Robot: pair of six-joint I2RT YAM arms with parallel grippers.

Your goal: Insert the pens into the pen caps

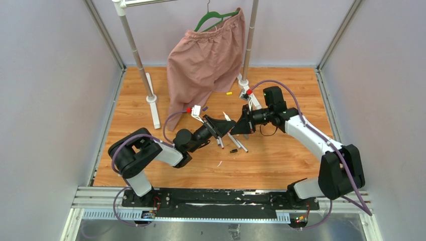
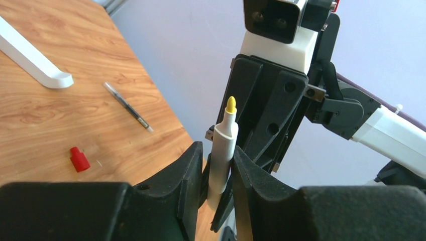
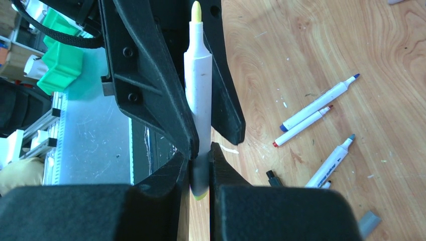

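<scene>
My two grippers meet at the middle of the table. Between them a white yellow-tipped marker stands upright; in the right wrist view this pen (image 3: 200,90) runs down between the fingertips of both grippers, a yellow end at its bottom. Whether each gripper is closed on it or loose around it is hard to tell. On the table lie a blue-tipped marker (image 3: 319,102), a red-tipped marker (image 3: 301,127), another marker (image 3: 326,165), a red cap (image 2: 79,159), a black cap (image 3: 274,178) and a grey cap (image 3: 367,223).
Pink shorts (image 1: 203,60) hang from a white rack behind, its foot (image 1: 152,110) on the table. A thin pen (image 2: 128,107) lies apart. The table's left and front parts (image 1: 125,165) are mostly clear.
</scene>
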